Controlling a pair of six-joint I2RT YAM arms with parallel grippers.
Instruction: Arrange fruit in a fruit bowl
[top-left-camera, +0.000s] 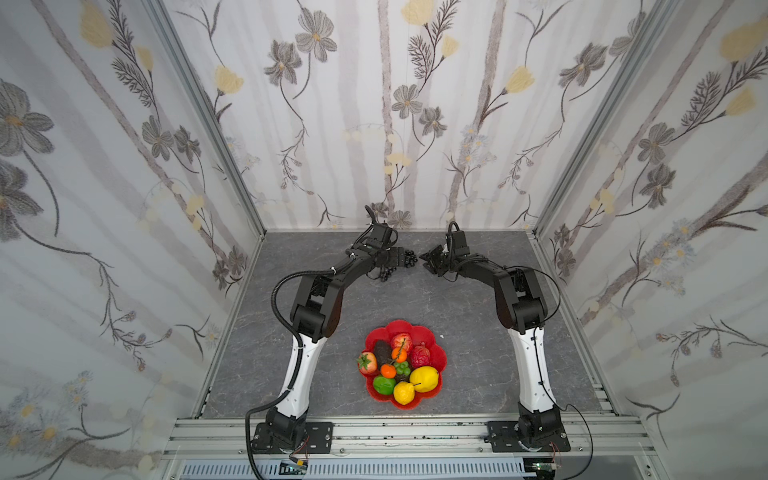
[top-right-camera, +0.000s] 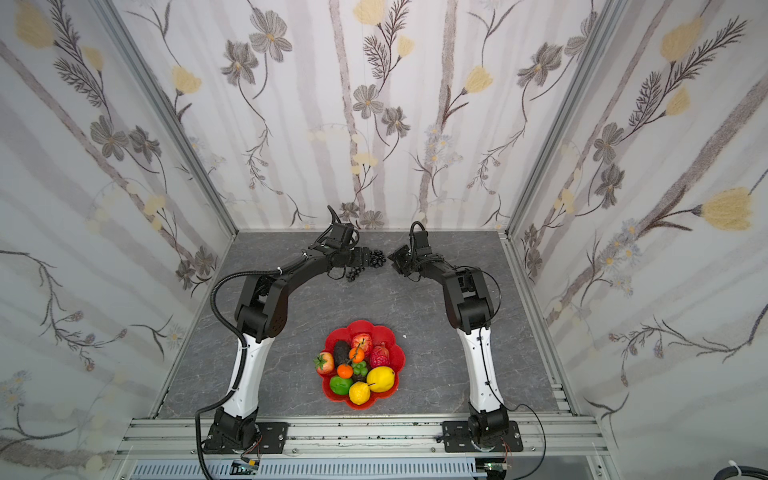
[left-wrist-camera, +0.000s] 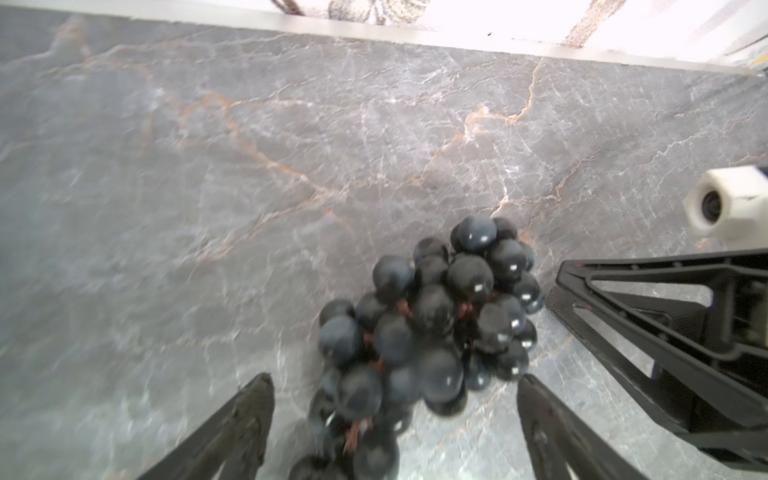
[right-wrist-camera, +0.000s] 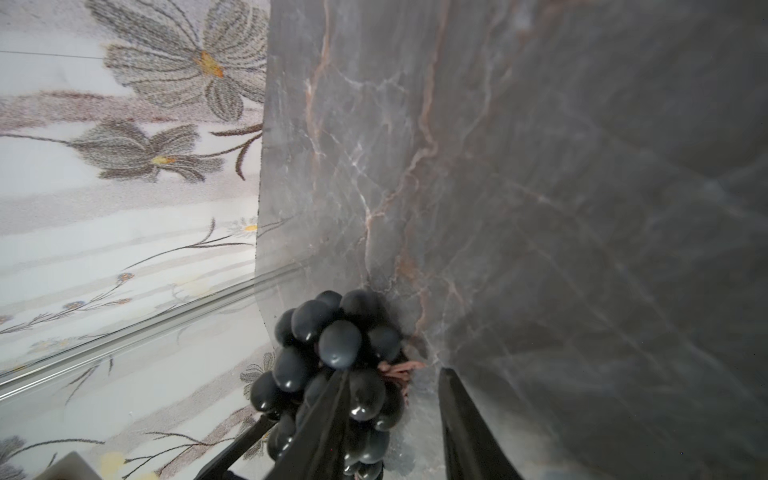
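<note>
A bunch of dark grapes (left-wrist-camera: 436, 308) lies at the back of the grey table. In the left wrist view it stretches upward from between the spread fingers of my left gripper, which is open. From above, the left gripper partly covers the grapes (top-left-camera: 410, 258). My right gripper faces them from the right with its fingers apart. In the right wrist view the grapes (right-wrist-camera: 340, 344) sit mostly left of the gap, partly behind one finger, with a pinkish stem near the opening. The red bowl (top-left-camera: 439, 357), near the front, holds several fruits.
Inside the bowl are a yellow lemon-like fruit (top-left-camera: 424, 378), a green fruit (top-left-camera: 384, 385) and an apple (top-left-camera: 366, 363), among others. The back wall stands close behind both grippers. Between bowl and grippers the table (top-left-camera: 400, 300) is clear.
</note>
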